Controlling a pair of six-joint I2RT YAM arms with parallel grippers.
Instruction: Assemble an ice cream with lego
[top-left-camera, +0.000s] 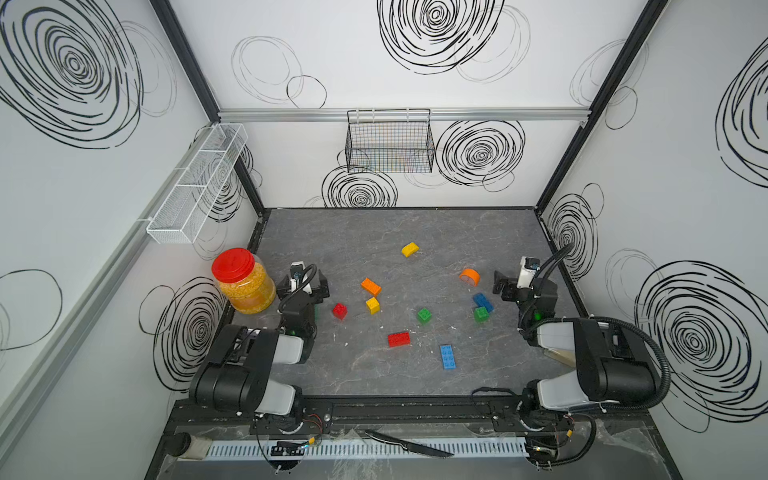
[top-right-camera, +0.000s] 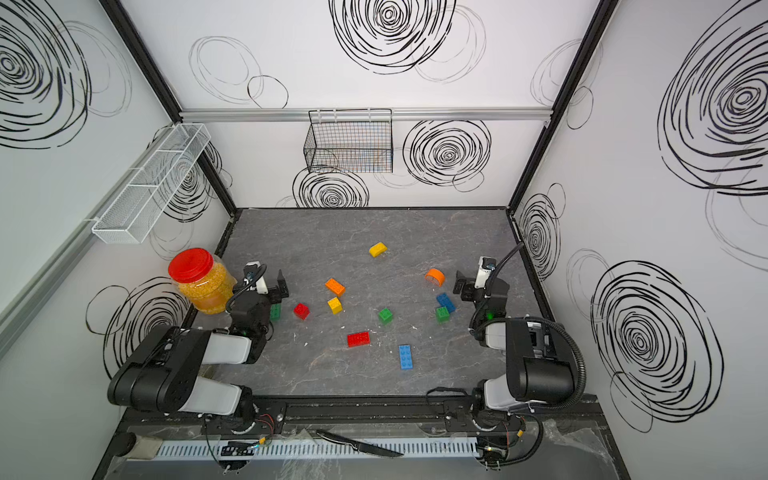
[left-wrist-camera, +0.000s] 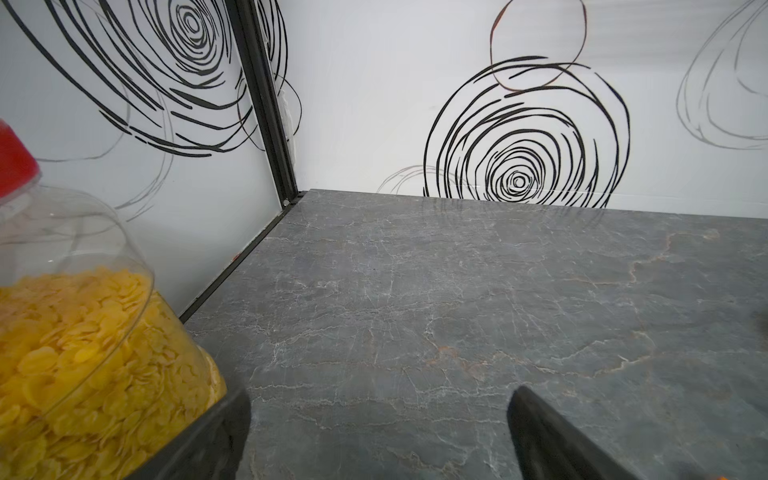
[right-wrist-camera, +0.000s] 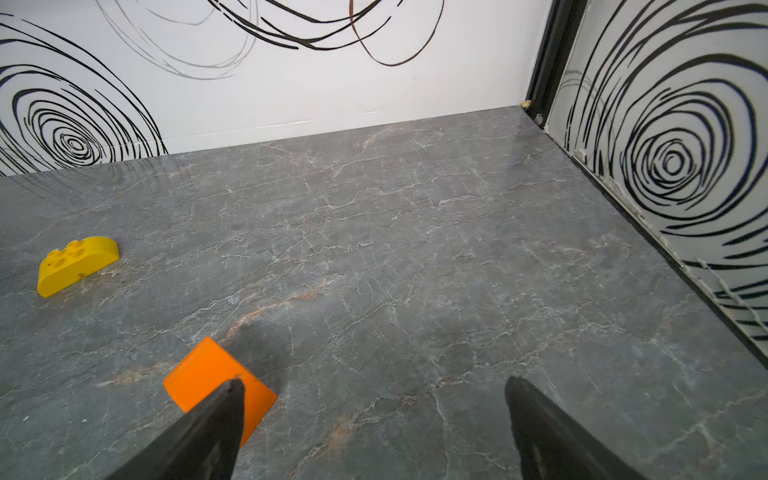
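Observation:
Loose bricks lie scattered and apart over the middle of the table: a curved yellow brick (top-left-camera: 409, 249) at the back, an orange brick (top-left-camera: 370, 286), a yellow block (top-left-camera: 373, 305), a small red brick (top-left-camera: 340, 311), a longer red brick (top-left-camera: 398, 339), a green brick (top-left-camera: 425, 316) and a light blue brick (top-left-camera: 447, 357). On the right, an orange arch (top-left-camera: 469, 277) lies near a dark blue brick (top-left-camera: 482, 301) and another green brick (top-left-camera: 481, 314). My left gripper is open and empty beside the jar. Empty too, my right gripper stands open right of the arch.
A large red-lidded jar of yellow flakes (top-left-camera: 249, 289) stands close to the left gripper. Partly behind the left arm sits a green brick (top-right-camera: 275, 312). A wire basket (top-left-camera: 390, 144) hangs on the back wall. The table's back is mostly bare.

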